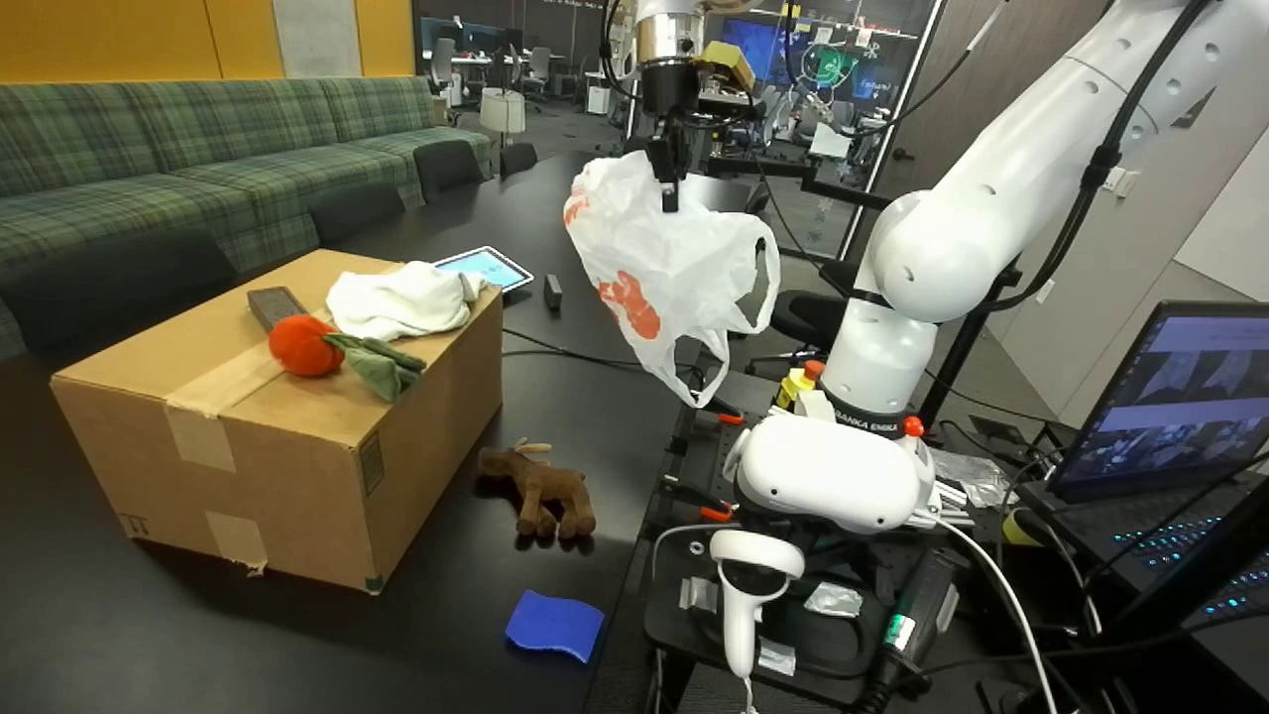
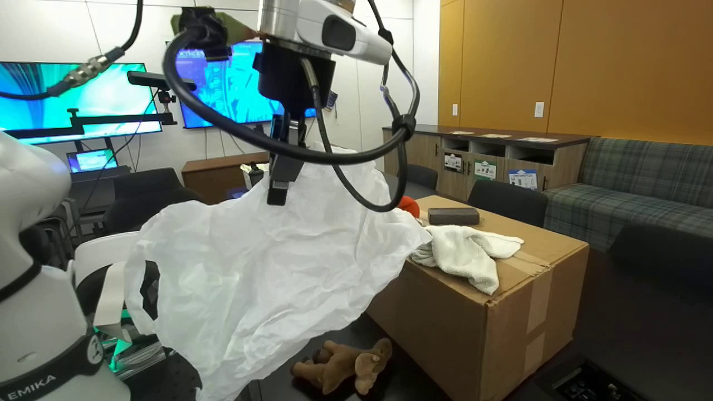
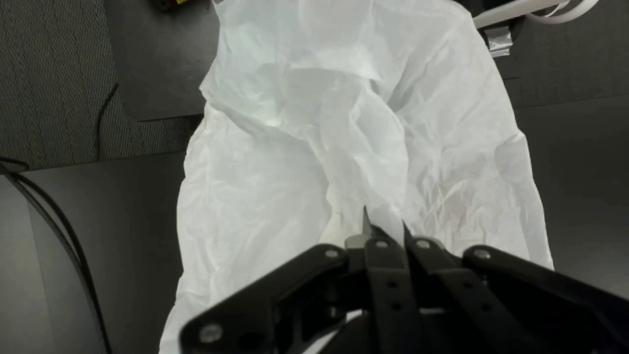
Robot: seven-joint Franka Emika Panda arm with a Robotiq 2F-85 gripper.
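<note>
A white plastic bag (image 1: 648, 268) with orange-red print hangs in the air over the table's edge, its handle loops dangling to the lower right in exterior view 1. My gripper (image 1: 669, 204) is shut on the bag's upper part. From the other side, in exterior view 2, the bag (image 2: 267, 267) spreads out crumpled below the gripper (image 2: 277, 200). Seen from the wrist, the gripper's fingers meet against the bag (image 3: 265, 177), which fills the middle of the view. Whether anything is inside the bag cannot be made out.
On the dark table stands a cardboard box (image 1: 262, 500) bearing a white cloth (image 1: 404, 297), a red plush (image 1: 305, 346) and a dark block (image 1: 275, 305). A brown plush moose (image 1: 541, 488) and a blue cloth (image 1: 555, 625) lie beside it. A tablet (image 1: 488, 268) lies behind the box.
</note>
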